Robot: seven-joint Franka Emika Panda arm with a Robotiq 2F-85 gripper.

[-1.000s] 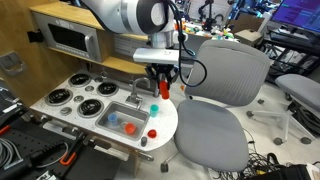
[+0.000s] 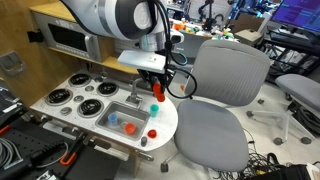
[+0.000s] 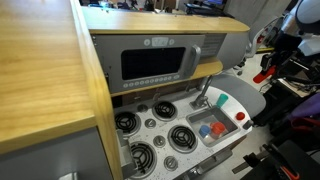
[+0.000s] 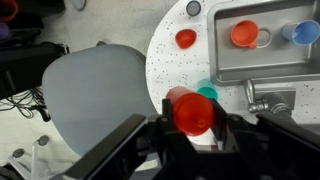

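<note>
A red, can-like object (image 4: 193,114) is held with its round end facing the wrist camera, and my gripper (image 2: 158,87) is shut on it. In exterior view 2 the red object (image 3: 264,75) hangs in the air at the right, above the counter's rounded end. Below it in the wrist view, a teal cup (image 4: 206,89) stands on the white speckled counter (image 4: 167,70), close to the sink. Dark fingers cover part of the held object's sides.
The sink (image 4: 264,74) holds a red cup (image 4: 244,34) and a blue cup (image 4: 301,33). A small red item (image 2: 152,133) sits near the counter's front edge. A faucet (image 2: 134,97) rises behind the sink; a grey chair (image 2: 212,130) borders the counter's right side.
The arm has swung slightly left in exterior view 1, carrying the red object with it; the object now appears a little lower. The counter items have stayed where they were.
</note>
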